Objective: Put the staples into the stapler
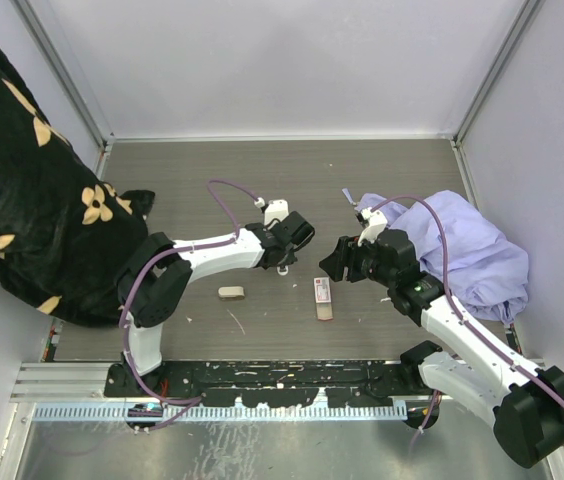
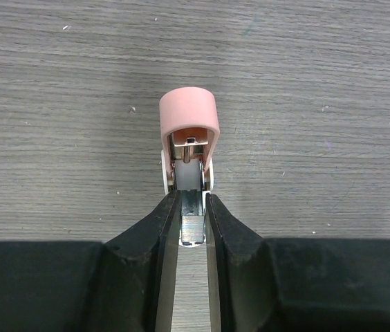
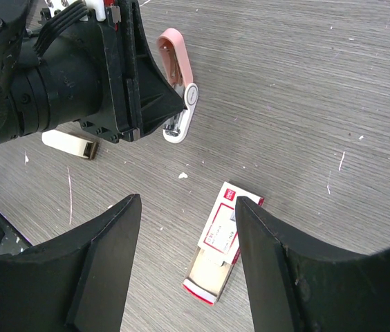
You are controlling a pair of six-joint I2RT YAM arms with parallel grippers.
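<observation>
A pink and white stapler [image 2: 188,107] stands on the table with its top raised and its metal channel [image 2: 188,175] exposed. My left gripper is over the front end of that channel, its fingertips a narrow gap apart on either side; whether they touch the stapler cannot be told. A dark section and a silver section show in the channel between them. My right gripper is open and empty, above the table beside the red and white staple box [image 3: 222,230]. The box's tray [image 3: 207,273] is partly slid out.
A small cream block [image 1: 231,293] lies left of the box. Purple cloth [image 1: 467,255] is heaped at the right, and a black patterned cloth [image 1: 42,180] hangs at the left. The back of the table is clear.
</observation>
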